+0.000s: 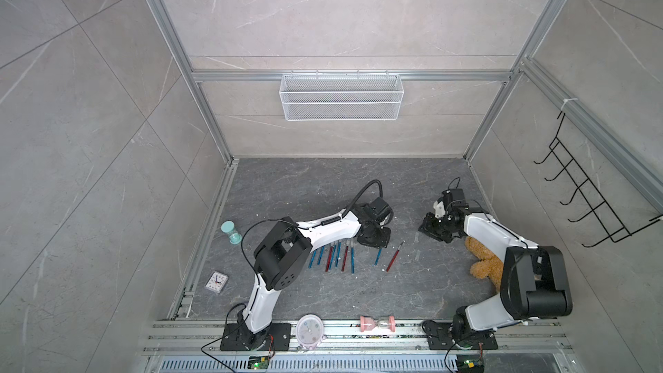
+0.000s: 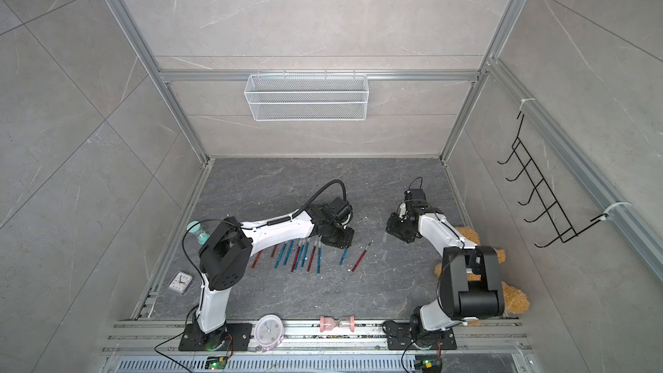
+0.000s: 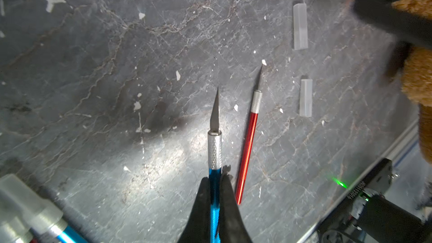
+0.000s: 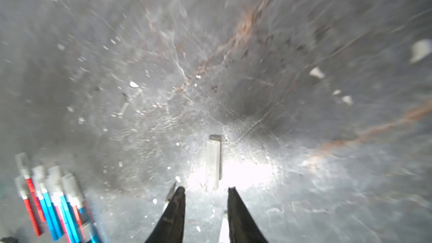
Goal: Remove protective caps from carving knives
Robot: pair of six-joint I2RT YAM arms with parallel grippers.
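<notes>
My left gripper is shut over an uncapped blue knife (image 3: 215, 149), its blade bare; whether it grips it is unclear. An uncapped red knife (image 3: 247, 148) lies beside that, with two clear caps (image 3: 300, 26) (image 3: 306, 98) on the table to its right. Capped knives lie bunched at lower left in the right wrist view, such as a blue one (image 4: 50, 211). My right gripper stands open above the table, a loose cap (image 4: 212, 162) beyond its fingertips.
A brown plush toy (image 1: 487, 262) lies beside the right arm. An hourglass (image 1: 231, 231) and clock (image 1: 216, 281) stand at the left. A wire basket (image 1: 340, 96) hangs on the back wall. The back of the table is clear.
</notes>
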